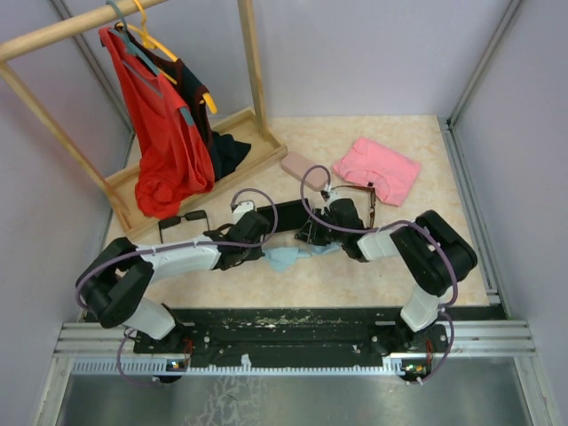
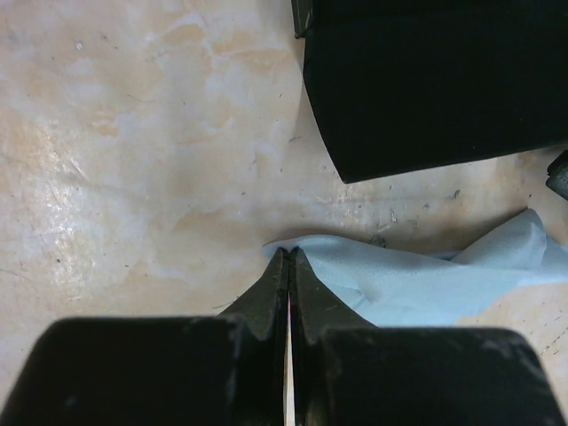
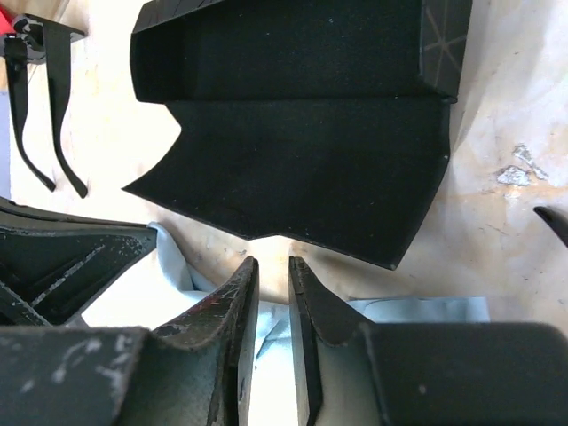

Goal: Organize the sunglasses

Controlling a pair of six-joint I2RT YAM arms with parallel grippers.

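Observation:
A light-blue cloth (image 1: 282,256) lies crumpled on the table in front of an open black case (image 1: 288,214). Its corner is pinched in the shut fingertips of my left gripper; the right wrist view also shows the cloth (image 3: 169,257) at that black finger's tip. My right gripper is part open above the cloth's other end, with a clear gap and nothing seen held. Black sunglasses (image 1: 182,218) rest left of the case, arms unfolded. Brown-framed glasses (image 1: 372,209) lie to the right, partly hidden by my right arm.
A closed pinkish case (image 1: 304,169) and a folded pink garment (image 1: 377,169) lie toward the back. At back left stands a wooden rack (image 1: 253,62) with hanging clothes. The table front is clear.

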